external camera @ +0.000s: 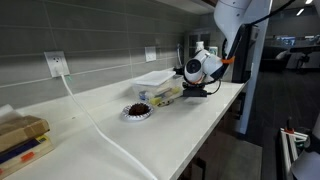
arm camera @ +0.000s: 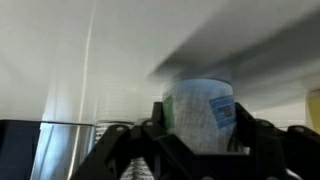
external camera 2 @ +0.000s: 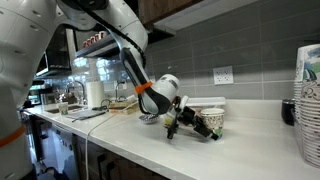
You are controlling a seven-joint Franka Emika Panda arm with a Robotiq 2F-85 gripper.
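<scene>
In the wrist view, a small rounded object (arm camera: 201, 108) with a pale blue-white end and greenish, pinkish edges sits between the dark fingers of my gripper. The fingers are shut on it; its full shape is hidden from this close. Exterior view 2 has the gripper (external camera 2: 192, 129) low over the white counter (external camera 2: 130, 146), close to a white-and-green patterned cup (external camera 2: 214, 116). Whether that cup is the held object, I cannot tell. From exterior view 1, the gripper (external camera: 194, 92) is at the counter's far end, its contents too small to make out.
A clear lidded bin (external camera: 153, 80) and a plate of dark items (external camera: 138, 111) stand along the wall. Tall stacked cups (external camera 2: 308, 95) rise at the right of exterior view 2. Most of the near counter is free, apart from a white cable (external camera: 98, 123).
</scene>
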